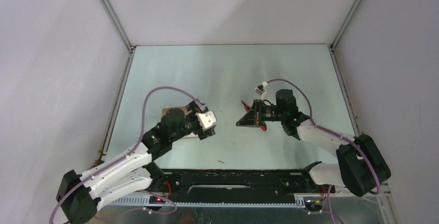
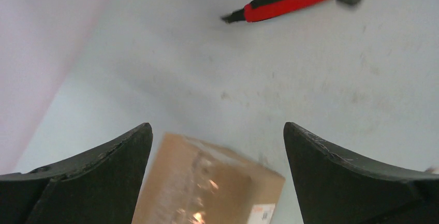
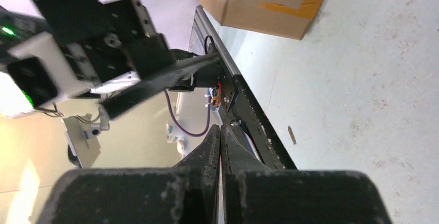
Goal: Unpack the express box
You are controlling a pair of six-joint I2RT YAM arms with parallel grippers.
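A red-and-black utility knife [image 2: 292, 1] shows at the top of the left wrist view. In the top view the knife [image 1: 263, 128] sticks out on both sides of my right gripper [image 1: 248, 123], which is shut on nothing. The right wrist view shows the finger pads [image 3: 196, 182] almost meeting, with a thin sliver of red in the gap. A brown cardboard box [image 2: 222, 188], tape across its top, stands at left on the table. Over it hovers my left gripper, open, its fingers on either side of the box in view. Most of the box is hidden from above.
The pale table [image 1: 181, 74] is clear towards the back and in the middle. A small dark scrap [image 3: 292, 135] lies near the front edge. A black rail [image 1: 238, 177] runs along the front, and walls close off the sides.
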